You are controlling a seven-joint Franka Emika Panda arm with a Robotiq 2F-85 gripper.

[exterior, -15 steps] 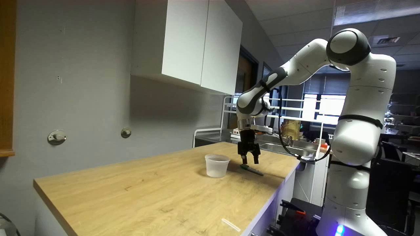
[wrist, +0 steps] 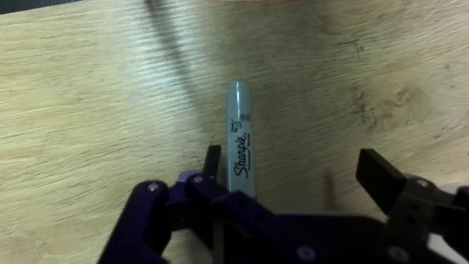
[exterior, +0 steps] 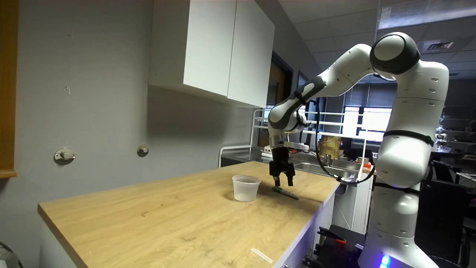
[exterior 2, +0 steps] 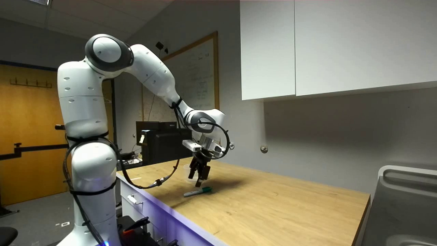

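Note:
A grey Sharpie marker (wrist: 240, 132) with a green cap lies flat on the wooden counter; in the second exterior view the marker (exterior 2: 197, 192) shows whole. Just above it hangs my gripper (exterior: 283, 184), open and pointing down, its fingers empty. In the wrist view the gripper has its fingers wide apart, and the marker is between them, much closer to the left one. The marker's cap end is hidden there behind the gripper body. A translucent plastic cup (exterior: 245, 188) stands upright beside the gripper, partly behind it in the second exterior view.
The wooden counter (exterior: 156, 219) is mostly bare, with a small white strip (exterior: 261, 255) near its front edge. White wall cabinets (exterior: 227, 49) hang above the back. A metal sink (exterior: 328, 169) adjoins the far end.

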